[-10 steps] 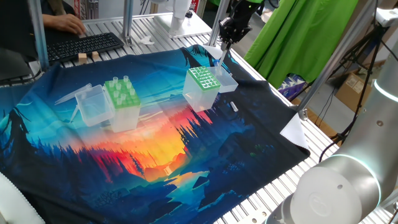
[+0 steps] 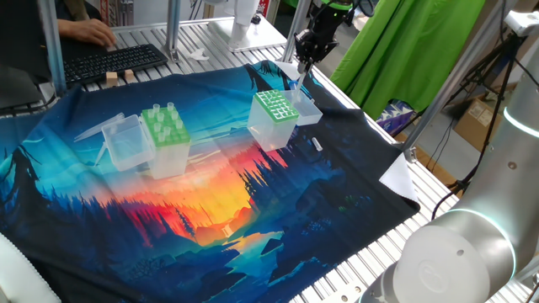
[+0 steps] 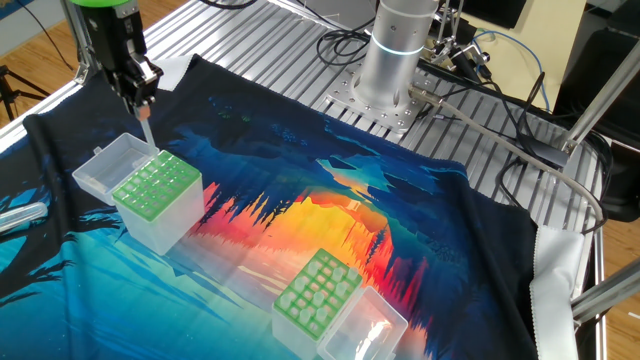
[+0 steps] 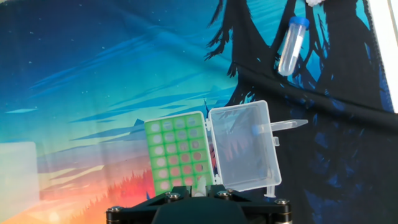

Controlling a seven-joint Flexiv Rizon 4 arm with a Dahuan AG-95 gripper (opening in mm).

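Observation:
My gripper (image 3: pixel 144 106) is shut on a slim translucent pipette tip (image 3: pixel 149 131), which points downward. It hangs above the edge between a clear box with a green rack (image 3: pixel 158 184) and that box's open lid (image 3: pixel 108 160). From the wrist view, the gripper is at the bottom edge, with the held tip (image 4: pixel 201 185) near the rack's corner (image 4: pixel 177 149). Nothing stands up from this rack's holes. A second box with a green rack (image 2: pixel 165 123) holds several upright tips (image 2: pixel 171 108); its clear lid (image 2: pixel 128 141) is open.
In the wrist view a blue-capped tube (image 4: pixel 293 46) lies on the cloth, and a loose tip (image 4: pixel 290 124) pokes out past the lid. A small white piece (image 2: pixel 317 144) lies near the right box. Printed cloth (image 2: pixel 210 269) in front is clear.

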